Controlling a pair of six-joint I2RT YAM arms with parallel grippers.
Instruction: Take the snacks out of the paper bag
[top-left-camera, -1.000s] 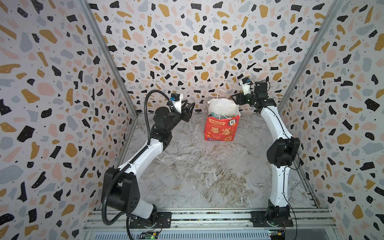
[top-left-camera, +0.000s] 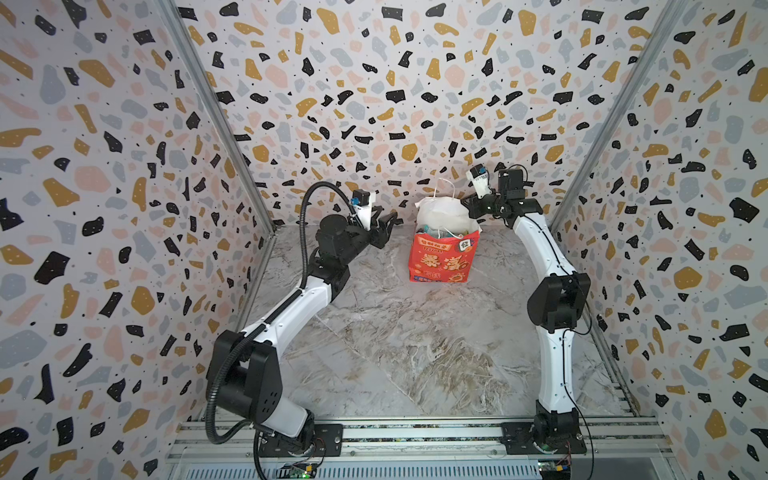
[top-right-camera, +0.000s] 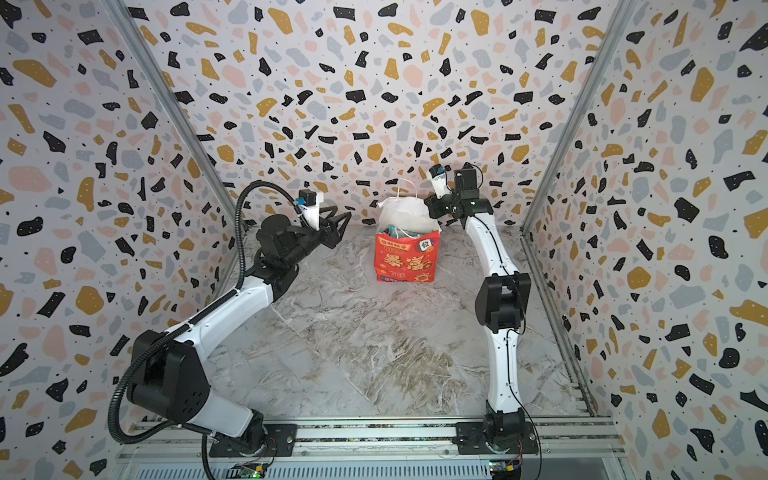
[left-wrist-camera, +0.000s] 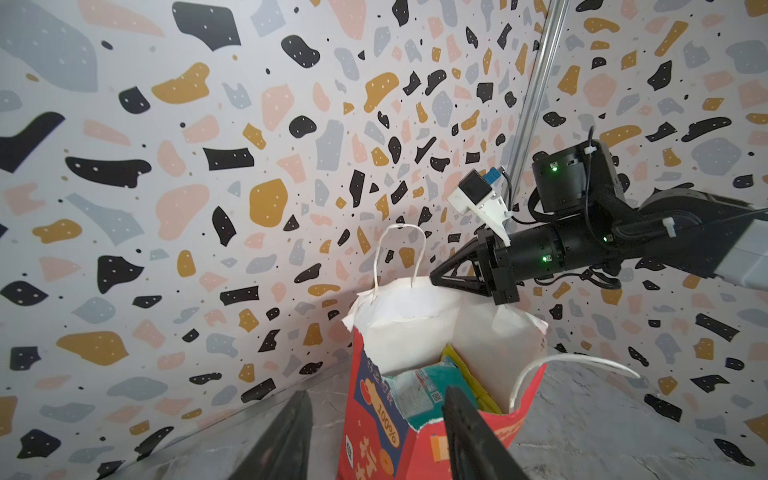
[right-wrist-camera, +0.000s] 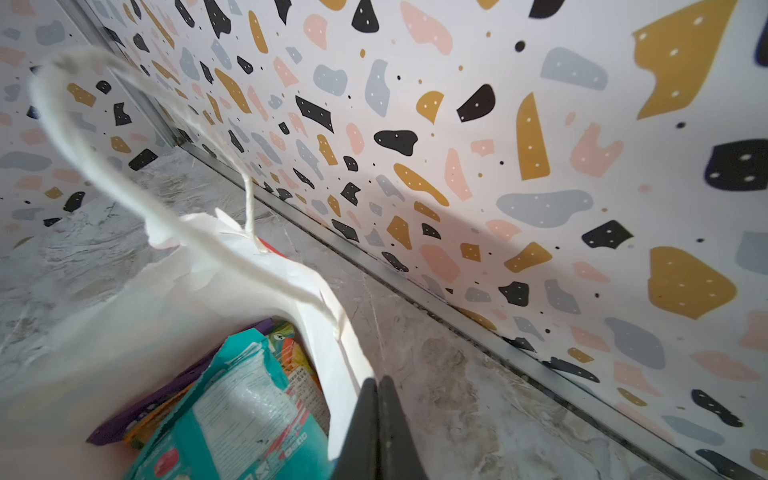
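Observation:
A red paper bag (top-left-camera: 440, 264) with a white lining and handles stands upright at the back middle. Inside, snack packs show: a teal one (left-wrist-camera: 424, 388), a yellow one (left-wrist-camera: 472, 384), and, from the right wrist, a purple one (right-wrist-camera: 176, 392) too. My left gripper hangs left of the bag, its fingers apart with nothing between them. My right gripper is shut with nothing visible between its fingertips, close over the bag's right rim by the white paper.
The grey marble floor (top-left-camera: 416, 352) is clear in front of and beside the bag. Patterned walls (top-right-camera: 384, 96) close in the back and sides, with metal rails along the edges.
My right gripper has come down and left toward the bag's rim. My left arm has dipped, moving a little right toward the bag. The bag looks unmoved.

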